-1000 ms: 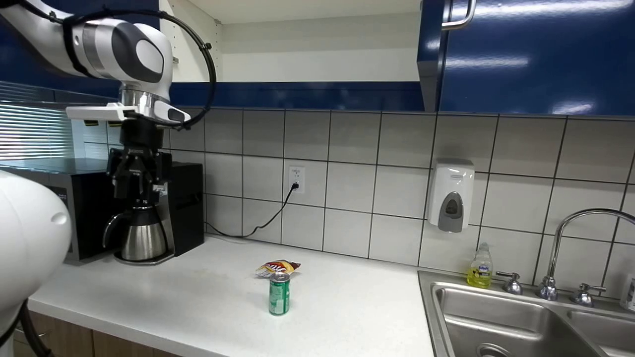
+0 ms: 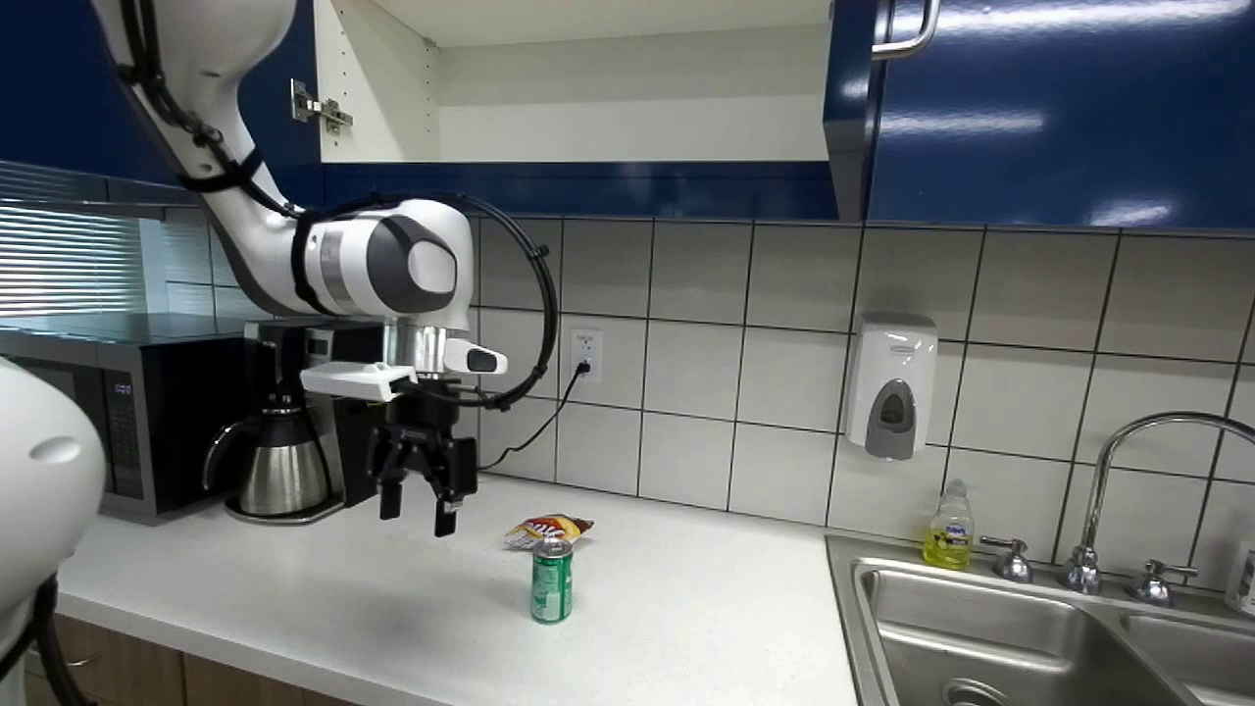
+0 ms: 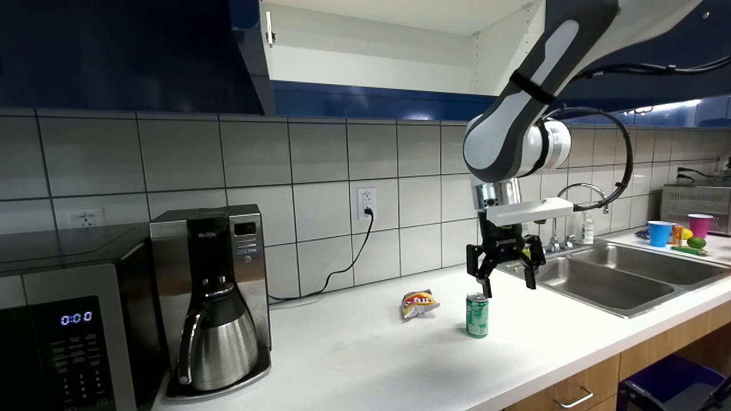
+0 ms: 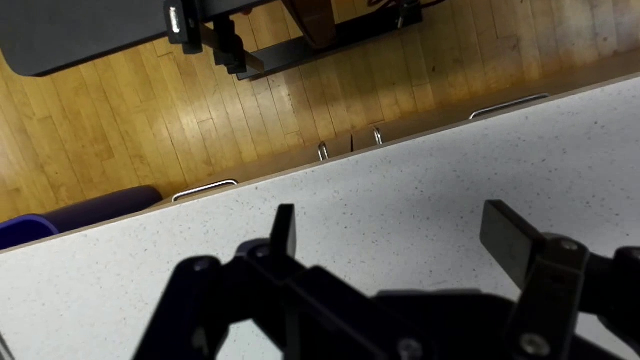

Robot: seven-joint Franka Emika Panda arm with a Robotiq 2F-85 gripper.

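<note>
A green can (image 2: 552, 584) stands upright on the white counter (image 2: 706, 600). Just behind it, toward the wall, lies a small chip bag (image 2: 549, 530); the second exterior view shows the can (image 3: 477, 315) and the bag (image 3: 418, 303) apart. My gripper (image 2: 417, 525) points down above the counter, to the left of both in the first exterior view. Its fingers are open and hold nothing. From the wrist, the gripper has bare speckled counter between its fingers; neither can nor bag appears there.
A coffee maker (image 3: 243, 274) and a microwave (image 3: 75, 322) stand at one end of the counter, a sink (image 2: 977, 624) at the other. An empty cabinet (image 2: 635, 100) hangs open above. The counter's front edge (image 4: 354, 155) crosses the wrist view.
In the first exterior view, my arm has moved right and down, from in front of the coffee maker to lower over the counter. The can and bag have stayed put.
</note>
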